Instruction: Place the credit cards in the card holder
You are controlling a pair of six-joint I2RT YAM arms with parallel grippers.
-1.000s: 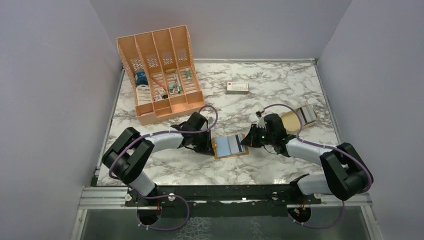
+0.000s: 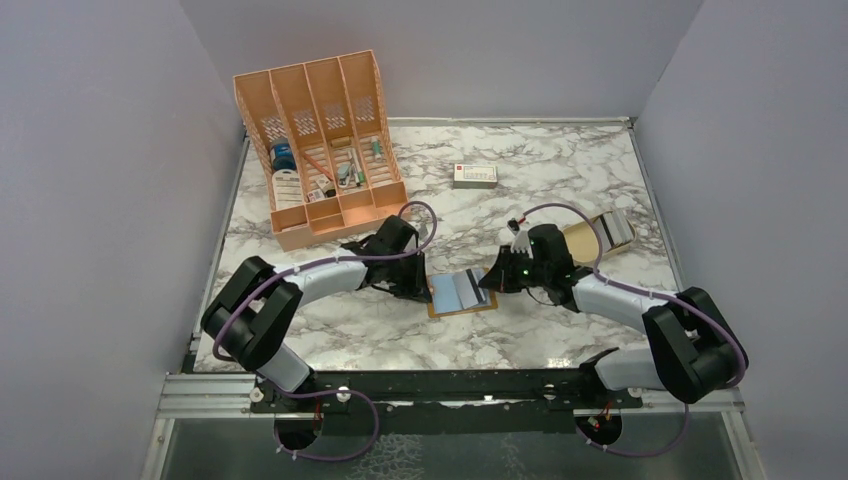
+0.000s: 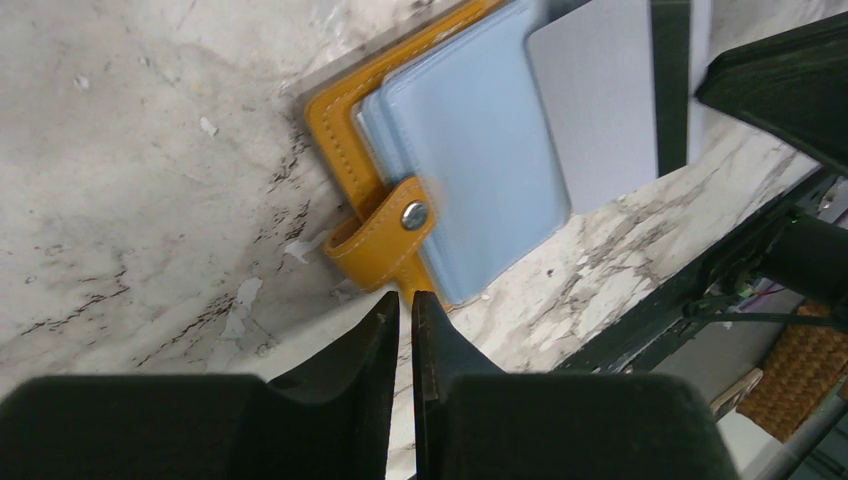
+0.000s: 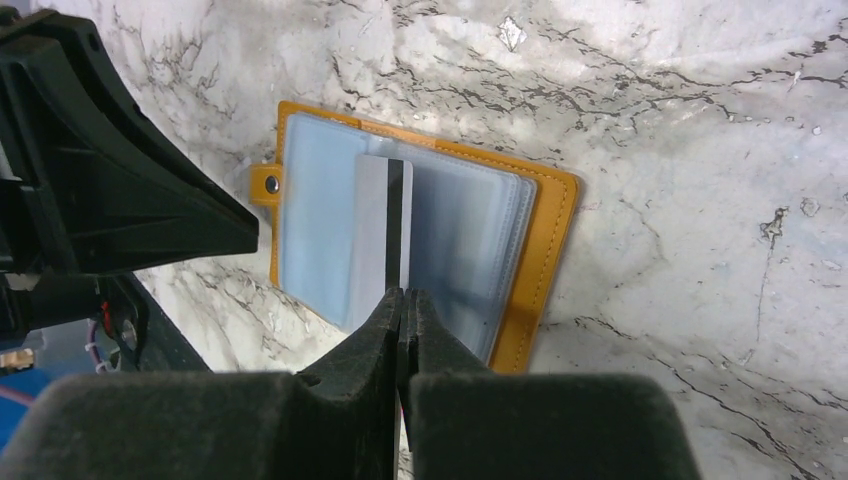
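The open card holder (image 2: 436, 314), tan with pale clear sleeves, lies flat between my grippers. Across its middle is a white card (image 4: 370, 225) with a black stripe (image 4: 396, 215); how far it sits inside a sleeve I cannot tell. My right gripper is shut, its tips at the card's striped edge, with nothing clear between them. In the left wrist view, my left gripper is slightly open, a narrow gap between its fingers, beside the holder's edge just below the snap strap (image 3: 385, 235). Whether that edge lies between the fingertips is unclear.
A tan tray (image 2: 580, 240) with several cards (image 2: 612, 230) stands at the right. Behind are a small white box (image 2: 475, 172) and, at back left, a peach plastic organizer (image 2: 325, 215). The marble table in front of the holder is free.
My right arm shifted slightly left. The left gripper has edged up, toward the back and a little right. The holder looks nearly still.
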